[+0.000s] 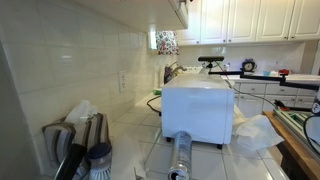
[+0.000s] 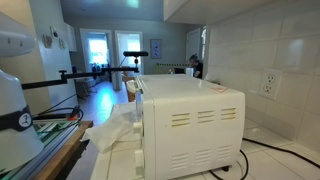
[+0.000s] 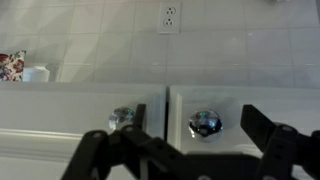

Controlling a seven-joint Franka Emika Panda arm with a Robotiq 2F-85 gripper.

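My gripper shows as dark, blurred fingers along the bottom of the wrist view, spread apart and open with the right cabinet door's knob between them. Beyond it are two white cabinet doors with a round shiny knob on the right one and another knob on the left one. Both doors appear shut. I cannot make out the gripper in either exterior view. A white microwave-like box stands on the tiled counter, its vented side facing the second exterior camera.
A silver cylinder lies before the box, a crumpled white bag beside it. A brush and striped holder stand near the wall. Cables trail behind the box. An upper cabinet overhangs the counter.
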